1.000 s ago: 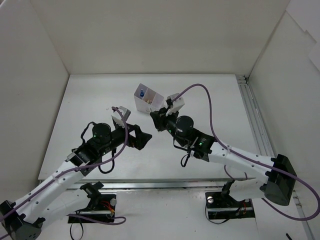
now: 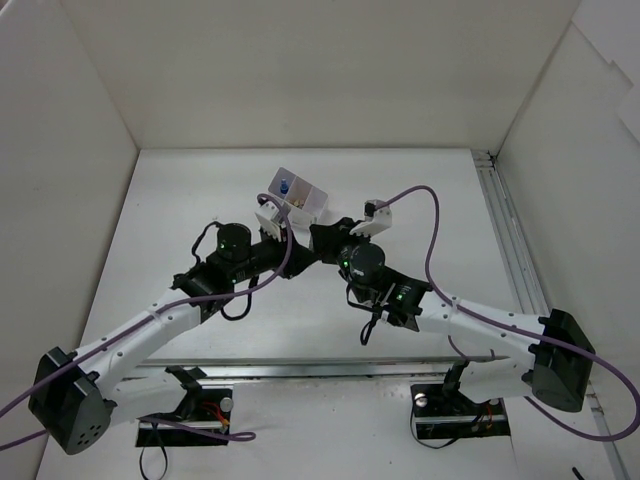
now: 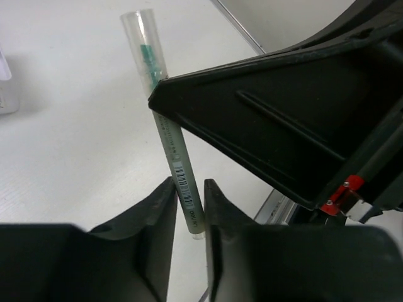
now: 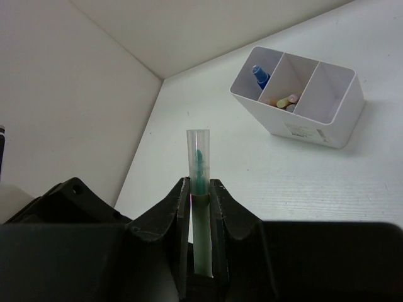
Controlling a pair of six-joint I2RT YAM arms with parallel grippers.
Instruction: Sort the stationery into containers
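Observation:
A green marker with a clear cap, barcode-labelled, stands tilted in the left wrist view. My right gripper is shut on it, upright in the right wrist view. My left gripper has its fingertips either side of the marker's lower end; whether they grip it is unclear. The white three-compartment organizer [image 4: 337, 129] holds a blue item [image 4: 261, 75] in its left compartment and several pale sticks [image 4: 283, 102] in the middle; the right one looks empty.
The organizer stands behind both grippers on the white table [image 2: 180, 200]. The table is otherwise clear around them. Walls rise at the back and sides, with a metal rail [image 2: 510, 240] along the right edge.
My left gripper has moved right and toward the back to meet the marker. The right gripper has shifted slightly right, still holding it. The organizer has stayed put.

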